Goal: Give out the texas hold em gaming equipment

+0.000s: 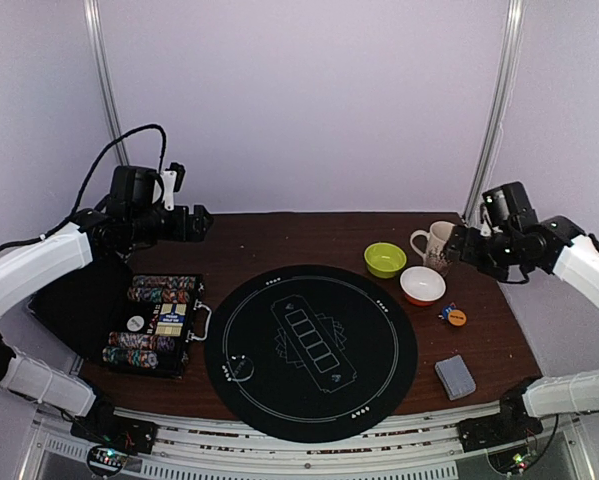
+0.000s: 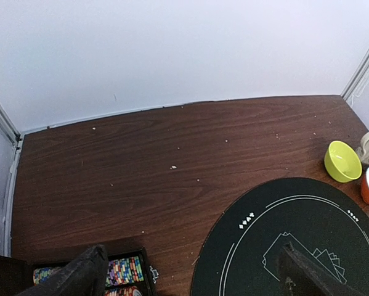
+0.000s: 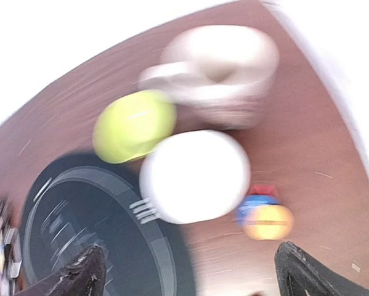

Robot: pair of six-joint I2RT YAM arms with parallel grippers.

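The black poker mat (image 1: 309, 400) lies mid-table with a clear disc (image 1: 239, 368) on its left part. An open chip case (image 1: 139, 345) is at left. A grey card box (image 1: 455, 376) lies right of the mat. My left gripper (image 1: 194, 225) is open, raised above the case; my right gripper (image 1: 469, 245) is open, raised at the right over the mug and bowls. The right wrist view is blurred.
A green bowl (image 1: 385, 258), a white-red bowl (image 1: 422, 284), a mug (image 1: 437, 240) and small coloured items (image 1: 457, 317) stand at the right. The back middle of the table is clear.
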